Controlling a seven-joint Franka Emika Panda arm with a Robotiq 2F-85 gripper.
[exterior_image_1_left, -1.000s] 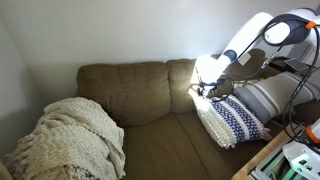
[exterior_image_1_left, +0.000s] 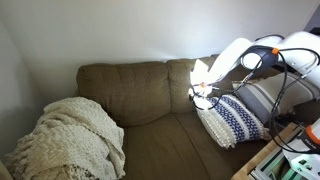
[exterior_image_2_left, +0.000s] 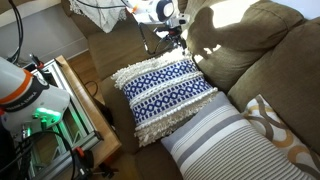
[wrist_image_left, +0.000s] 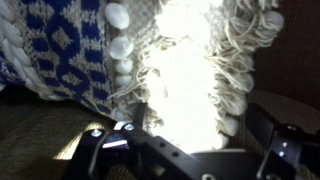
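Observation:
A blue-and-white patterned pillow (exterior_image_2_left: 170, 92) with shaggy cream fringes lies on the brown couch (exterior_image_1_left: 150, 130). My gripper is open just beyond one end of it, toward the couch back. In the wrist view, the patterned cloth (wrist_image_left: 68, 45) fills the upper left, and pale tassels (wrist_image_left: 235, 75) hang toward the space between my fingers. Bright glare washes out the middle there, so contact cannot be judged. From the first exterior view, my gripper (exterior_image_1_left: 204, 98) appears low by the pillow's upper left corner.
A grey-and-white striped pillow (exterior_image_2_left: 235, 150) leans beside the patterned one, with a ring-patterned cushion (exterior_image_2_left: 275, 130) behind it. A cream knitted blanket (exterior_image_1_left: 70, 140) covers the couch's left end. The middle seat is clear. A wooden table edge (exterior_image_2_left: 90, 115) borders the front.
The upper part of my arm has swung left and slightly down. My gripper has shifted only a little, near the pillow's corner. The pillow shows no clear movement.

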